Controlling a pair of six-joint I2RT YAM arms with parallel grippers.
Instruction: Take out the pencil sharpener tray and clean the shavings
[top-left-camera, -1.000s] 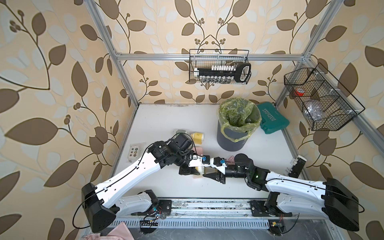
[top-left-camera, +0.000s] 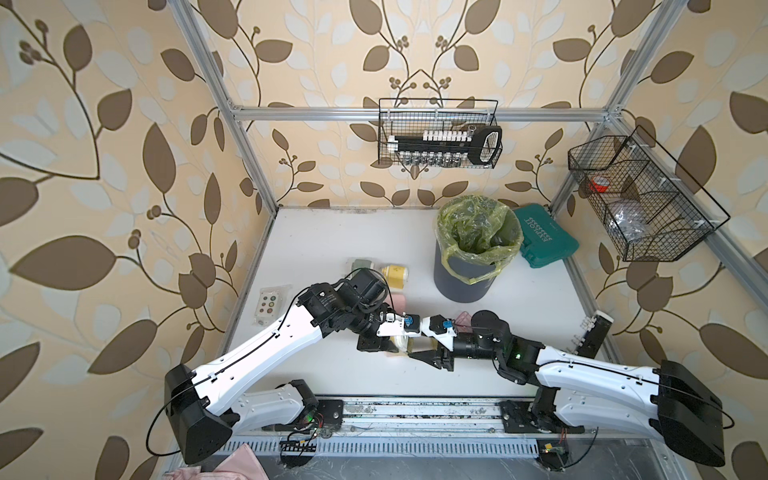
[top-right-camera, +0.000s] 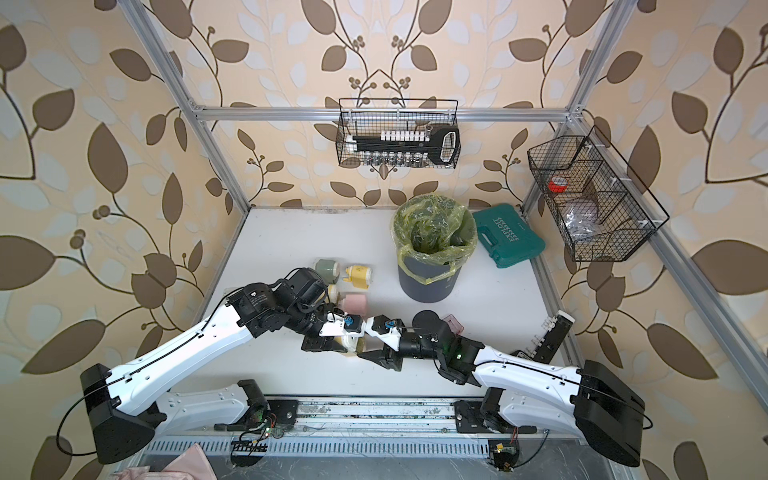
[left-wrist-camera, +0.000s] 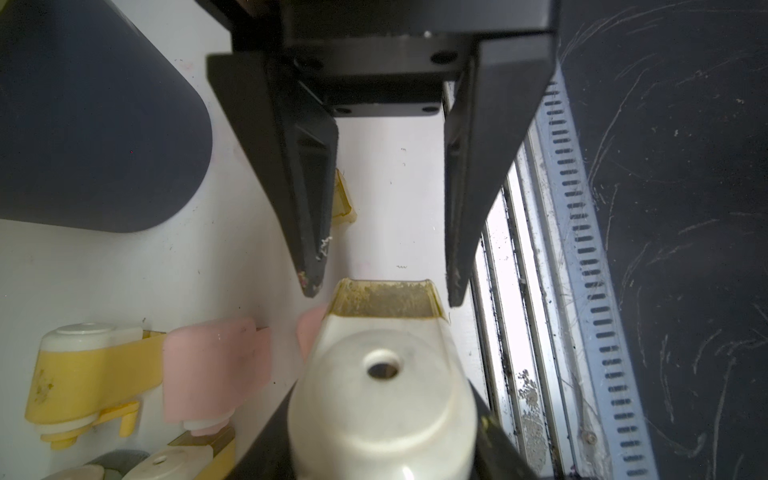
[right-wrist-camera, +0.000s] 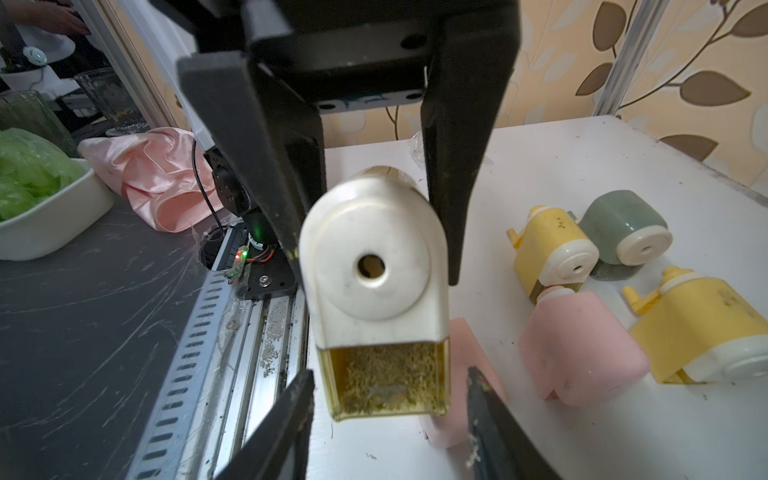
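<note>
My left gripper is shut on a white pencil sharpener (left-wrist-camera: 382, 416) above the table. The sharpener's clear amber tray (right-wrist-camera: 385, 377), with shavings inside, faces my right gripper. That gripper stands open, its fingers either side of the tray's end in both wrist views, with no contact visible. In the top left view both grippers meet at the middle front of the table.
Several other sharpeners, including a pink one (right-wrist-camera: 580, 344) and a yellow one (right-wrist-camera: 700, 328), lie below. A lined bin (top-left-camera: 464, 272) and green case (top-left-camera: 548, 240) stand back right. The table (top-left-camera: 320, 232) is clear at back left.
Both arms have shifted slightly, staying close together; over the last second the right one moved a little to the right in the top left view.
</note>
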